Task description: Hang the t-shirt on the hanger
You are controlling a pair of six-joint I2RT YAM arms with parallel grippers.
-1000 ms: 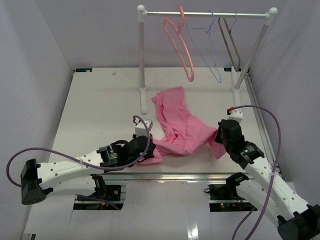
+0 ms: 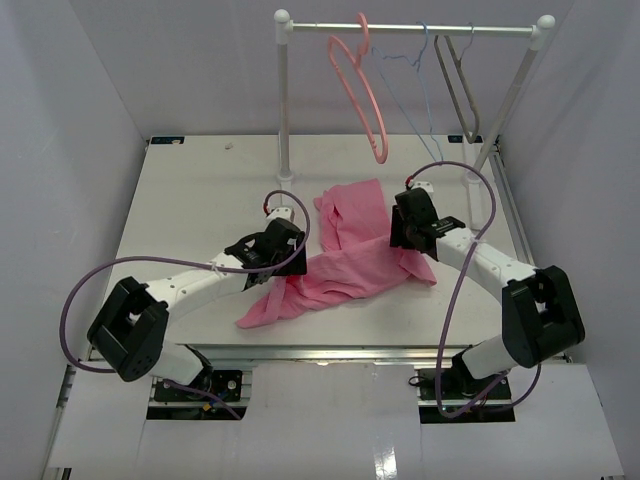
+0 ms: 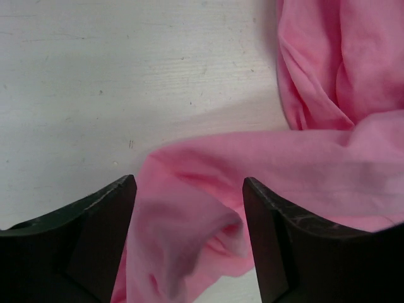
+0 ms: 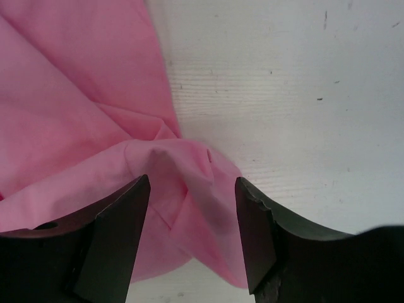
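The pink t shirt (image 2: pixel 350 280) lies crumpled on the white table, an upper flap reaching toward the back and a long band across the front. My left gripper is over the left part of the band, its fingers open around a raised fold. My right gripper is open over the band's right part, fabric bunched between and below its fingers. Three hangers hang on the white rack: a pink hanger (image 2: pixel 357 90), a blue hanger (image 2: pixel 400 100) and a grey one (image 2: pixel 455 85).
The rack's posts (image 2: pixel 283 120) stand toward the back. Bare table (image 2: pixel 190 210) is on the left and at the right edge.
Both arms have shifted, the right gripper inward and up the table from the right edge. The shirt's right end, earlier raised at the right gripper, now lies lower on the table.
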